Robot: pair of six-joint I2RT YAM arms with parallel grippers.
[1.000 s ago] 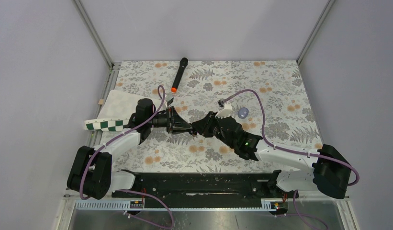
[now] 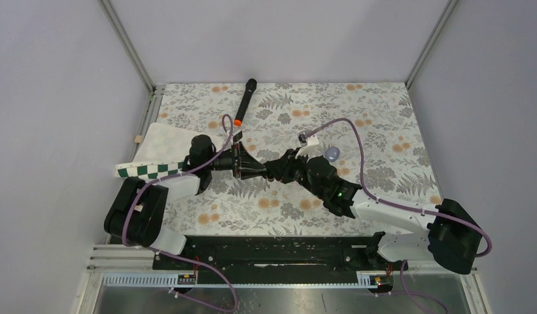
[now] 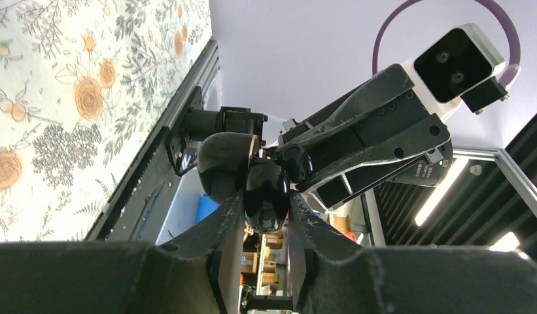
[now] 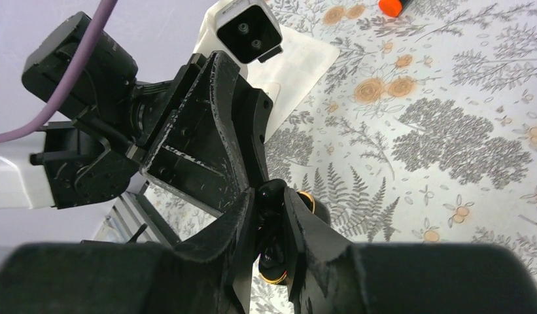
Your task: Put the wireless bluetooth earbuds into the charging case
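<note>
Both grippers meet in mid-air over the middle of the floral mat. My left gripper is shut on a glossy black piece, which sits against the open black charging case (image 3: pixel 222 167) with its gold-coloured edge. My right gripper is shut on a small black glossy piece at the case; in its view the case (image 4: pixel 318 209) shows behind the fingers with gold rims. Which piece is earbud and which is case body is hard to tell, and whether an earbud is seated is hidden by the fingers.
A black microphone (image 2: pixel 246 98) with orange end lies at the back middle. A blue-grey oval object (image 2: pixel 332 154) is right of my right gripper. A white sheet with a green checked strip (image 2: pixel 148 169) lies at the left. The back right of the mat is clear.
My left arm has shifted slightly rightward, the joined grippers moving a little with it. Both remain shut at the case.
</note>
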